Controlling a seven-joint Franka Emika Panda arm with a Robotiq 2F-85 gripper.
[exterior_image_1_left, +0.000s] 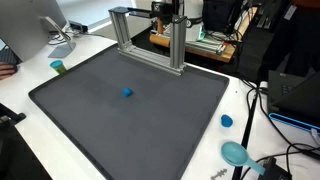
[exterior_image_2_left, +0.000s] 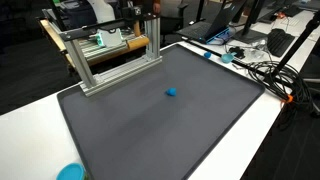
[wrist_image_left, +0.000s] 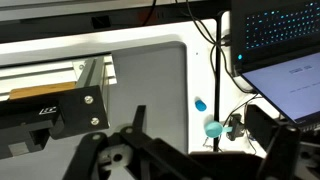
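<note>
A small blue object lies on the dark grey mat; exterior view 2 shows the same blue object toward the mat's far side. Another blue piece rests on the white table just off the mat, near a teal round dish. From the wrist camera, that off-mat blue piece and the teal dish appear beyond my gripper. Its dark fingers stand wide apart, open, with nothing held. In neither exterior view can I clearly make out the gripper.
A metal-and-black frame stands at the mat's edge. A green-blue cup is on the table at the far left. Cables and a laptop crowd the dish's side. Most of the mat is bare.
</note>
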